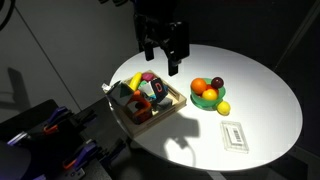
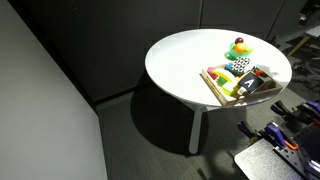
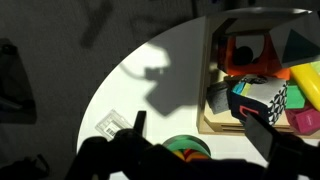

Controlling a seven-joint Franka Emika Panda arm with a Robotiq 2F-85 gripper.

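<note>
My gripper (image 1: 161, 62) hangs open above the table, between the wooden box and the bowl in exterior view 1, with nothing between its fingers. In the wrist view, one finger (image 3: 138, 124) shows on each side of the green bowl (image 3: 182, 141), whose lower part is cut off by the frame. The bowl (image 1: 207, 101) holds orange fruits (image 1: 209, 95) and a dark red one (image 1: 217, 83). Beside it on the table lies a yellow lemon (image 1: 223, 108). The wooden box (image 3: 202, 100) contains a patterned block (image 3: 262, 98), a yellow item (image 3: 306, 84) and several other things.
A flat whitish rectangular object (image 1: 234, 137) lies near the right part of the white round table (image 1: 270, 90). The table's far side is clear. In exterior view 2, the wooden box (image 2: 243, 98) sits near the table edge, with the bowl (image 2: 241, 53) beyond it.
</note>
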